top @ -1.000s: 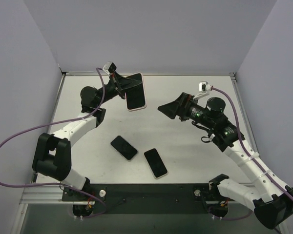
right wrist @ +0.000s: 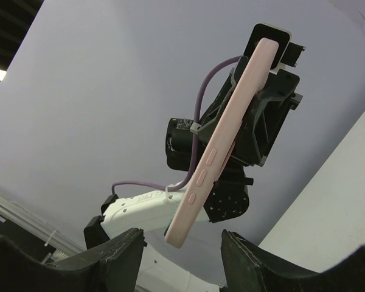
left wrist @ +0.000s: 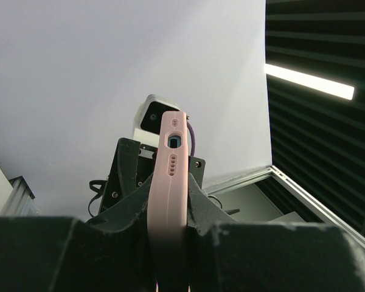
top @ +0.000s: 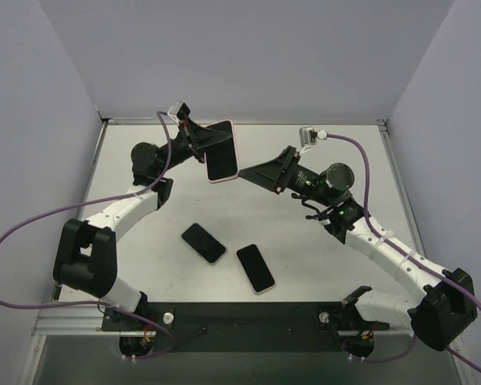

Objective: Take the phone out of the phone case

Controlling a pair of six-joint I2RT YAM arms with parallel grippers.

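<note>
A phone in a pink case (top: 221,164) is held upright in the air by my left gripper (top: 212,138), shut on it; in the left wrist view the case's side (left wrist: 170,170) with ports faces the camera between the fingers. The right wrist view shows the case edge (right wrist: 210,161) with its buttons. My right gripper (top: 255,172) stands open just right of the case's lower part, with nothing between its fingers; in the right wrist view the case's lower end sits just ahead of the gap between its fingertips.
Two dark phones (top: 203,241) lie on the white table (top: 321,257) below the arms. The rest of the tabletop is clear, bordered by grey walls and a metal frame.
My right gripper has moved left and slightly up toward the held case. The left gripper and the case have stayed almost still.
</note>
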